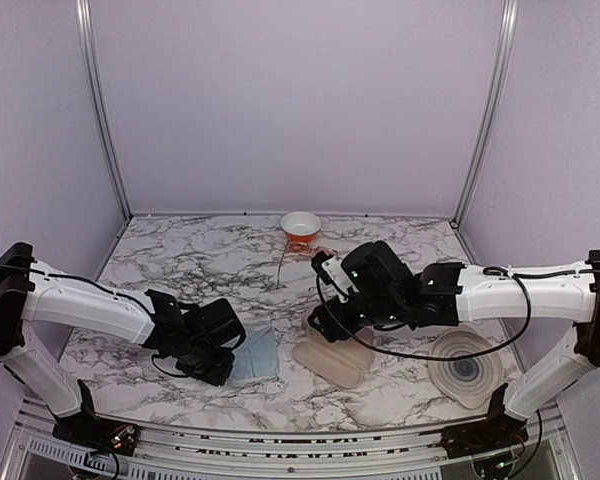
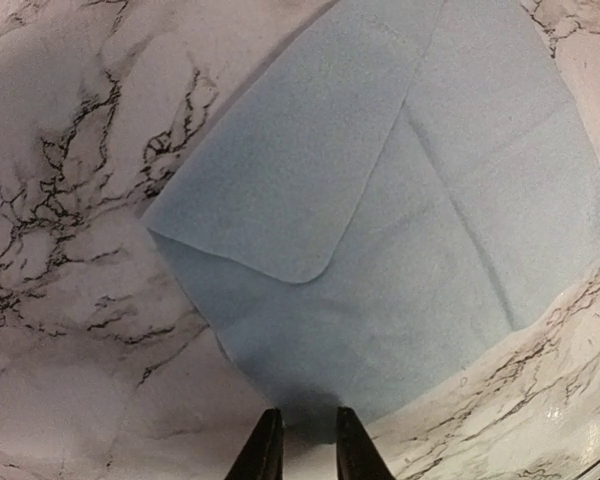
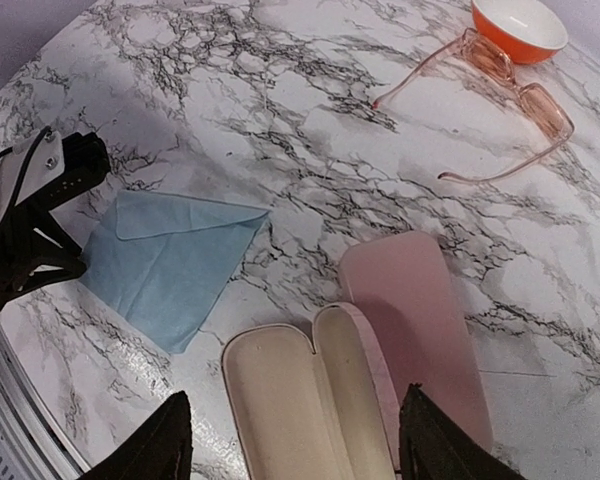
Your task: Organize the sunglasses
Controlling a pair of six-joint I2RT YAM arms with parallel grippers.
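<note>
On the marble table lies a light blue cloth, one corner folded over. My left gripper is at the cloth's near corner, its fingers part open with a gap between them; whether they touch the fabric I cannot tell. A pink glasses case stands open and empty in the middle, its lid toward the back. Over the case hovers my right gripper, fingers wide apart and nothing between them. Behind sit the sunglasses, clear pink, temples unfolded toward the front.
An orange bowl with a white inside stands at the back, close behind the sunglasses. A round translucent lid lies at the right front. Bare marble spreads across the back left.
</note>
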